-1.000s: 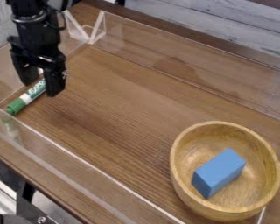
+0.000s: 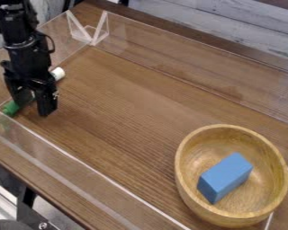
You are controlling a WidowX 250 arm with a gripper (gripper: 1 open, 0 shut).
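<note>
The black gripper [image 2: 28,94] is low at the left edge of the wooden table [image 2: 134,108], over a green and white object [image 2: 11,107], which it partly hides. Whether its fingers are open or shut on that object is hard to tell. The white end of the green and white object sticks out just behind the gripper.
A round wooden bowl [image 2: 230,211] holding a blue block [image 2: 225,177] is at the lower right. The middle of the table is bare. Clear walls or frames line the left edge.
The gripper has moved left and down onto the green and white object, which it now largely covers.
</note>
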